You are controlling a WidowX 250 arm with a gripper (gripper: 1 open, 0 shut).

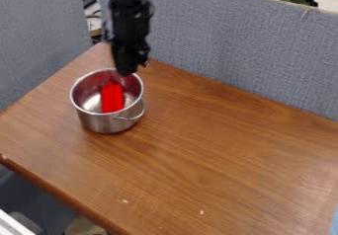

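A silver metal pot (93,116) with a wire handle stands on the left part of the wooden table, a red block (113,98) lying inside it. My black gripper (128,61) hangs just above the pot's back rim, pointing down. It is blurred, and whether its fingers are open or shut cannot be made out.
The wooden table (231,160) is bare to the right of and in front of the pot. Grey padded walls (244,41) border it at the back and left.
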